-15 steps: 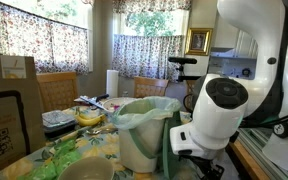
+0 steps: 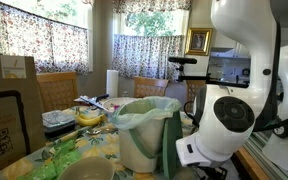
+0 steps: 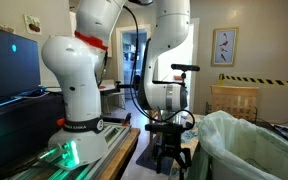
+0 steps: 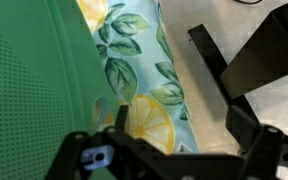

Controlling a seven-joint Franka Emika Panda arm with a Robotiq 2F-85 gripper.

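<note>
My gripper is open over the table's edge, and nothing shows between its black fingers. A green textured panel or cloth [image 4: 29, 100] fills the left of the wrist view, beside the left finger; whether they touch I cannot tell. In exterior view 1 a green piece [image 2: 171, 145] hangs down the right side of a pale bin [image 2: 137, 157] with a thin liner over its rim. The gripper [image 3: 174, 160] is low, left of the lined bin [image 3: 246, 145], in exterior view 2.
Lemon-print cloth [image 4: 129, 75] covers the table. A dark block [image 4: 269, 55] stands right of the cloth. A cardboard box [image 2: 6, 125], a round beige container [image 2: 87, 169] and green packaging [image 2: 62, 158] crowd the table's left side.
The arm has shifted slightly rightward and its upper link shows more in exterior view 1. The bin and the table items look unmoved.
</note>
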